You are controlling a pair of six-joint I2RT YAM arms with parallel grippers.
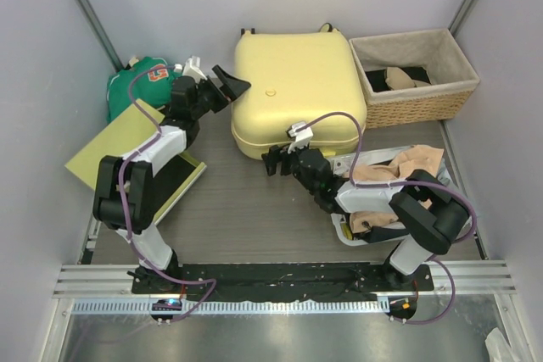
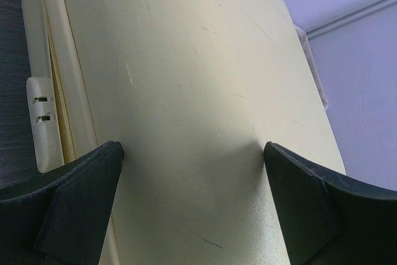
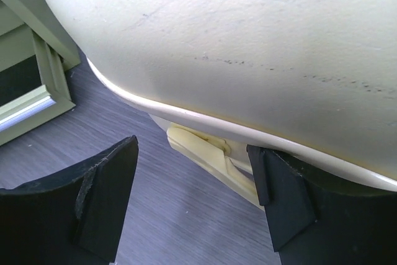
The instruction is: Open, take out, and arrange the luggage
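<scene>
A large yellow hard-shell suitcase lies flat and closed at the back middle of the table. Its side seam and a latch show in the left wrist view. My left gripper is open at the suitcase's left edge, its fingers spread wide before the shell. At the front edge, my right gripper is open, with one finger close to the suitcase rim. The suitcase handle appears between and beyond the right fingers; I cannot tell whether they touch it.
A wicker basket stands at the back right, and a white bin with cloth sits in front of it. On the left are a tilted yellow-green box and a green bag. Table space in front of the suitcase is clear.
</scene>
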